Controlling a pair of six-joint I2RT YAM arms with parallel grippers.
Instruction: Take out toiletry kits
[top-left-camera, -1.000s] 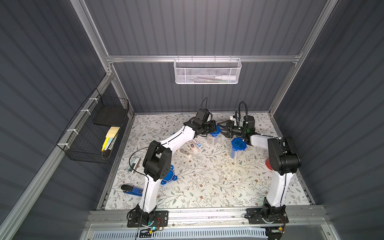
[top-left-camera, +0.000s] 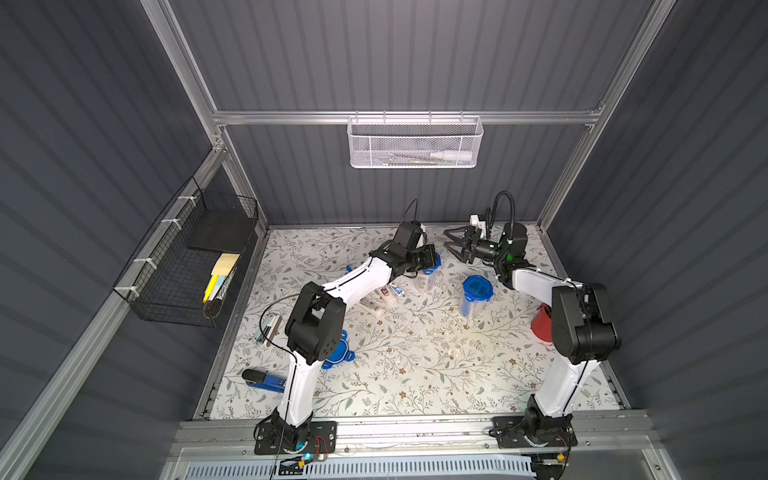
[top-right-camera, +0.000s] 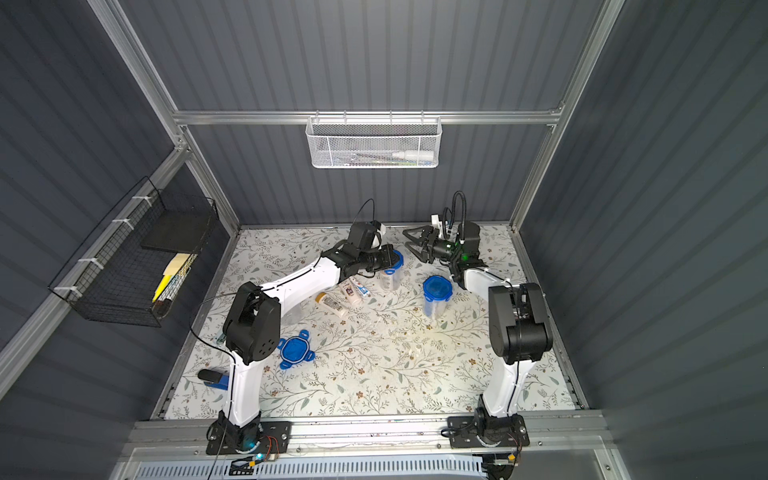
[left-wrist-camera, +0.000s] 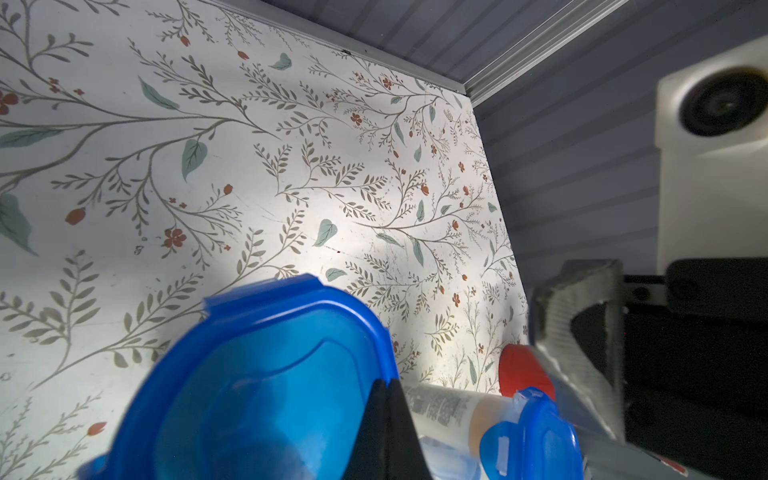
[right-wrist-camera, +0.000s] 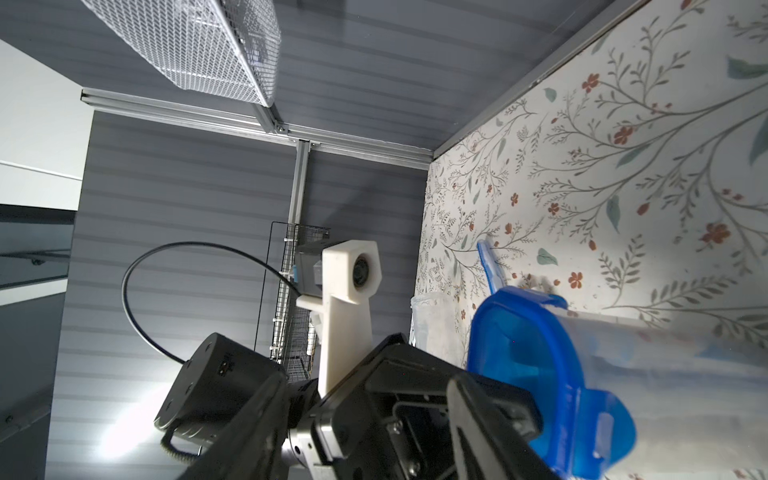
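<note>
A clear canister with a blue lid (top-left-camera: 434, 260) stands at mid-back under my left gripper (top-left-camera: 424, 257); in the left wrist view its blue rim (left-wrist-camera: 288, 297) lies beneath the shut fingers, with nothing visible held. My right gripper (top-left-camera: 460, 244) hangs just right of it, raised, fingers apart and empty. A second blue-lidded canister (top-right-camera: 437, 292) stands to the front right. Several tubes and toiletries (top-right-camera: 352, 292) lie left of the first canister. A loose blue lid (top-right-camera: 294, 349) lies at front left.
A white mesh basket (top-left-camera: 414, 164) hangs on the back wall, a black wire basket (top-left-camera: 164, 272) on the left. A red container (top-left-camera: 541, 326) stands at the right, partly behind the arm. The front middle of the table is clear.
My right gripper is now farther right and higher, farther from the first canister than before. My left gripper has shifted slightly.
</note>
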